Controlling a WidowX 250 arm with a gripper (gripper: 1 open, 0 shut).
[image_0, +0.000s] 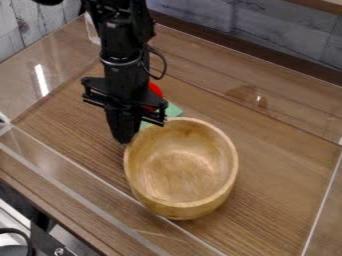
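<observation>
My black gripper (124, 128) hangs low at the left of the wooden bowl (182, 170), its tips close to the bowl's upper-left rim; whether they touch it I cannot tell. The fingers look shut, with nothing visible between them. Behind the gripper, a red round object (156, 90) is mostly hidden, and a green flat piece (173, 109) shows partly above the bowl.
The wooden tabletop (261, 130) is clear to the right and at the back. A grey wall runs along the back, and the table's near edge crosses the lower left.
</observation>
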